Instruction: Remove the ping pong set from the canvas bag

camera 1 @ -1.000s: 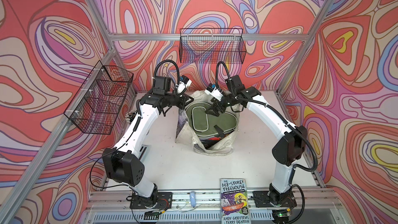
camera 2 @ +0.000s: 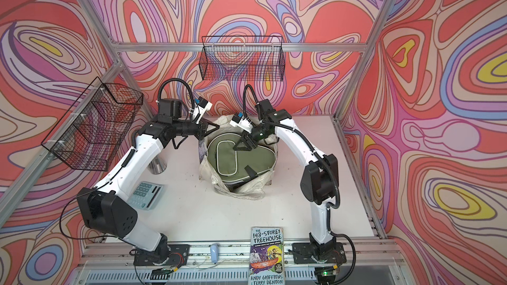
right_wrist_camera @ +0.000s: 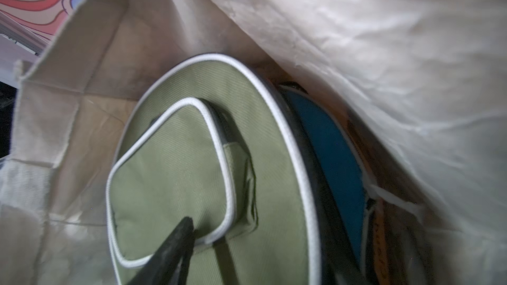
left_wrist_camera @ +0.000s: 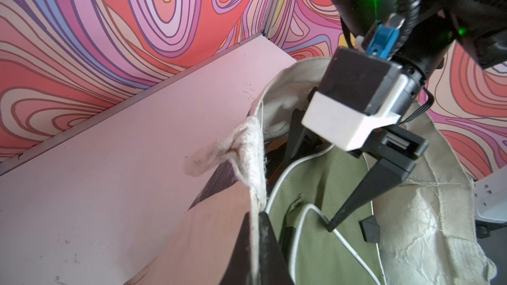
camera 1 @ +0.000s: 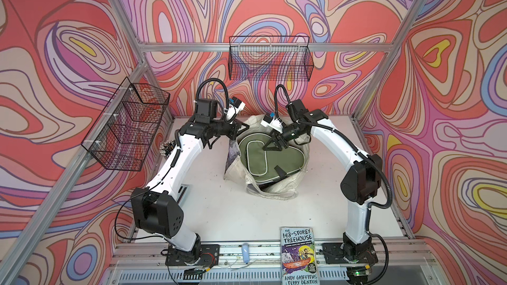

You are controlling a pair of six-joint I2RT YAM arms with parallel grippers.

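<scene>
Inside the cream canvas bag (camera 1: 285,187) lies a green, paddle-shaped case (camera 1: 287,157) with white piping and a raised pocket. The bag's mouth is wide. In the left wrist view, the bag's rim (left_wrist_camera: 254,200) runs between the fingers of my left gripper, which is shut on it. My right gripper (camera 1: 273,146) reaches into the mouth over the case, fingers spread. One finger (left_wrist_camera: 351,200) is over the green face near the pocket. The other finger (left_wrist_camera: 293,139) goes down past the case's far edge, its tip partly hidden. Neither clearly grips the case.
A blue item (right_wrist_camera: 332,158) sits behind the case inside the bag. Nearby are a calculator (camera 2: 145,194) and a metal cup (camera 2: 157,165) at the left. A book (camera 1: 298,256) lies at the front edge. The table right of the bag is clear.
My right gripper has gone lower. The case has shifted slightly towards the front, covering the red patch seen there before. The left arm has hardly moved.
</scene>
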